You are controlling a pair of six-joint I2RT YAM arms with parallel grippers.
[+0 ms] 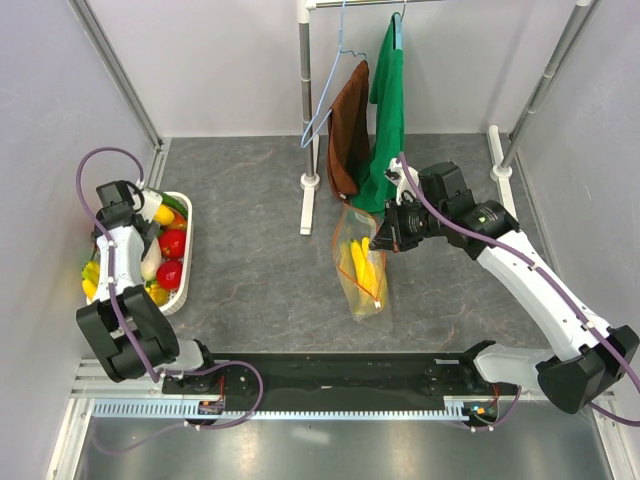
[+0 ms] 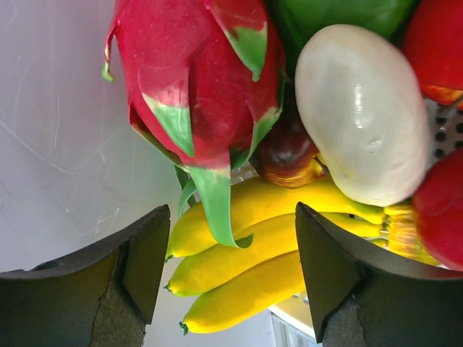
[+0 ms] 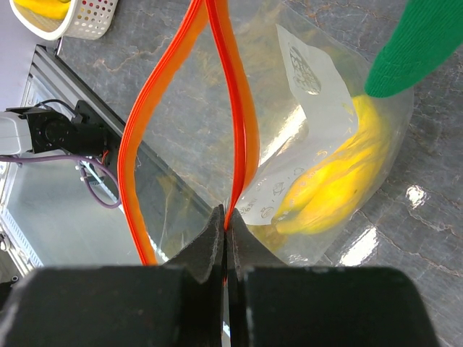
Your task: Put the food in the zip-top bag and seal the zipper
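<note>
My left gripper is part open above the food basket at the left, over bananas and just below a dragon fruit, nothing between its fingers. A white oval food and red produce lie beside them. My right gripper is shut at the orange-edged rim of the clear zip top bag, which stands on the floor with yellow bananas inside; only the thin rim shows at the fingertips.
A rack holds a hanger, a brown cloth and a green cloth just behind the bag. The grey floor between basket and bag is clear.
</note>
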